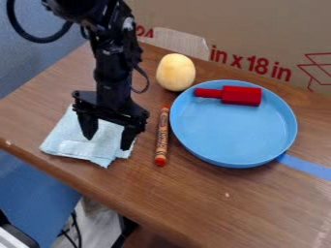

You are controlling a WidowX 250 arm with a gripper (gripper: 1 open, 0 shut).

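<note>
My black gripper [107, 131] is low at the left, over a pale blue folded cloth [68, 143], its two fingers pointing down at the cloth and apart. Whether anything is between them is hard to tell. An orange crayon [162, 137] lies upright along the view just right of the cloth. A blue plate [233, 133] holds a red object [239, 95] on its back part. A yellow-cream rounded object [176, 72] stands behind the crayon.
A cardboard box [258, 39] stands along the back of the wooden table [233, 208]. A strip of blue tape [309, 167] is at the right. The table's left edge drops to a blue surface.
</note>
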